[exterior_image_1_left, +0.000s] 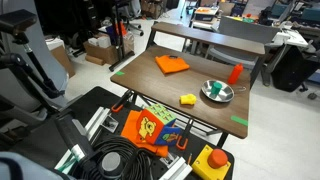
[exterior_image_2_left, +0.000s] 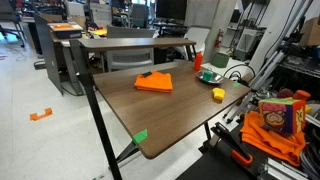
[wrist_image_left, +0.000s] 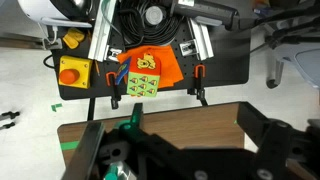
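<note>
My gripper shows at the bottom of the wrist view, its dark fingers spread wide, open with nothing seen between them. Beneath it lies the brown table (wrist_image_left: 200, 116). On that table, an orange cloth (exterior_image_1_left: 172, 63) lies folded toward the far left in exterior view 1. A yellow block (exterior_image_1_left: 188, 100) sits near the front edge. To its right, a silver pan (exterior_image_1_left: 226, 97) holds a green cup (exterior_image_1_left: 216, 88). Behind the pan stands a red bottle (exterior_image_1_left: 235, 74). In exterior view 2 the cloth (exterior_image_2_left: 154, 82) and yellow block (exterior_image_2_left: 218, 94) lie well apart.
A raised shelf (exterior_image_1_left: 210, 37) runs along the table's back. In front of the table are a colourful patterned cube (wrist_image_left: 145, 75) on orange cloth, coiled black cable (exterior_image_1_left: 110, 160) and a yellow box with a red button (exterior_image_1_left: 212, 162). The table's middle is mostly clear.
</note>
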